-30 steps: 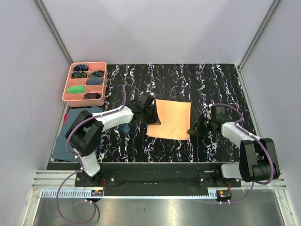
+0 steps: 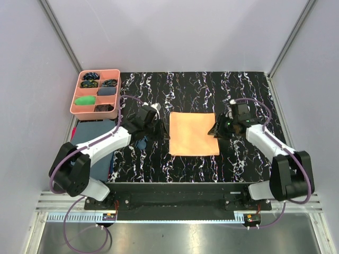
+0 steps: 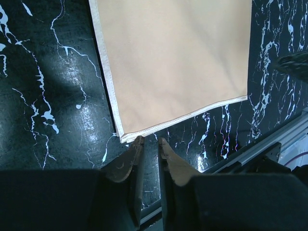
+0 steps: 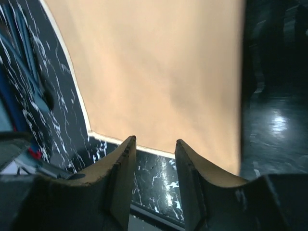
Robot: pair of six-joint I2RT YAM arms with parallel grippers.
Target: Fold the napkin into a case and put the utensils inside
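The orange napkin (image 2: 192,134) lies flat and squarish in the middle of the dark marble table. My left gripper (image 2: 163,136) hangs by its left edge, its fingertips (image 3: 138,142) near a hemmed corner in the left wrist view; a narrow gap shows between them. My right gripper (image 2: 216,131) is over the right edge, partly open with nothing visible between its fingers. Blue utensils (image 4: 29,57) lie left of the napkin, largely hidden under my left arm in the top view.
A pink divided box (image 2: 74,108) with rolled cloths stands at the back left. Grey-blue mats (image 2: 92,128) lie at the left. The table is clear behind and in front of the napkin.
My left gripper has drawn back to the left. The right one has moved away from the front corner toward the back. The napkin has shifted slightly right and sits straighter.
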